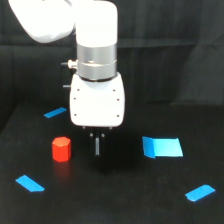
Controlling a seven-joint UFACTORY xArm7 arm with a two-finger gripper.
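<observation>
The white robot arm hangs from the top centre, its gripper (97,140) low over the dark table, with thin dark fingers that are hard to make out. A red hexagonal block (61,149) stands just left of the gripper, apart from it. Right of the gripper lies a light blue piece (168,147) with a darker blue side.
Blue tape strips lie at the front left (29,184), front right (200,193) and back left (54,112). The front middle of the table is clear. A dark curtain hangs behind.
</observation>
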